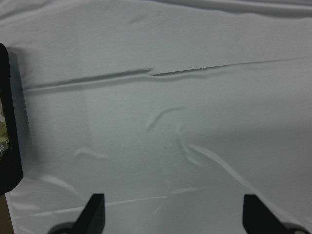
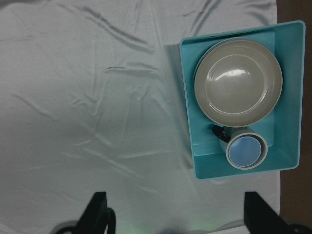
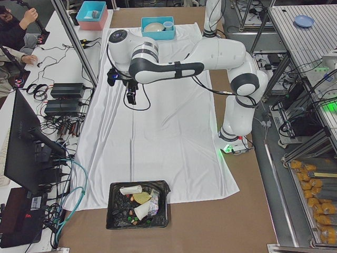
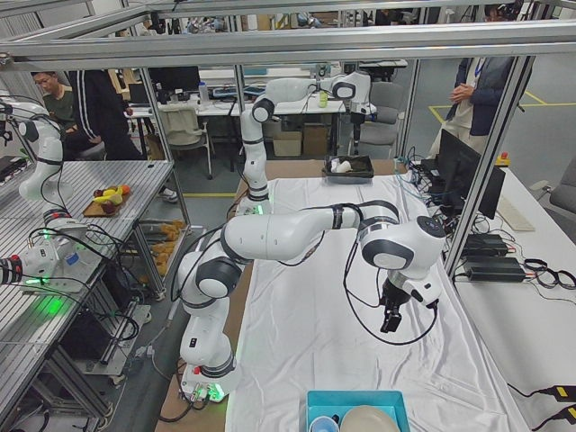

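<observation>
My left gripper (image 3: 131, 97) hangs high over the white cloth (image 3: 168, 147), open and empty, with the black bin (image 1: 9, 161) at the edge of its wrist view. The bin holds white items, a yellow piece and small bits. My right gripper (image 4: 391, 319) is also open and empty, above the cloth beside the teal tray (image 2: 189, 141). In that tray are a stack of beige plates (image 2: 234, 80) and a blue-lined mug (image 2: 245, 151) with a dark handle.
A monitor (image 3: 23, 147), cables and black boxes crowd the side table. Metal frame posts border the work surface. The cloth's middle is clear.
</observation>
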